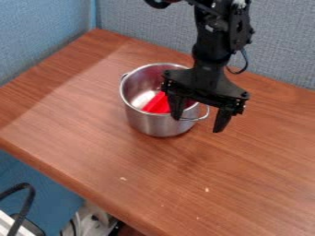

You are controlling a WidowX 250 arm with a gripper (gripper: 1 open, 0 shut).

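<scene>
A steel pot (pixel 142 121) with side handles stands on the wooden table, left of centre toward the back. A red object (pixel 157 104) lies inside it, partly hidden. The black gripper (pixel 197 117) hangs over the pot's right side, its fingers open, one at the rim or just inside, the other outside to the right.
The wooden table (pixel 222 194) is clear in front and to the left. Blue-grey padded walls (pixel 43 28) bound the back and left. Cables (pixel 25 198) lie beyond the table's lower-left edge.
</scene>
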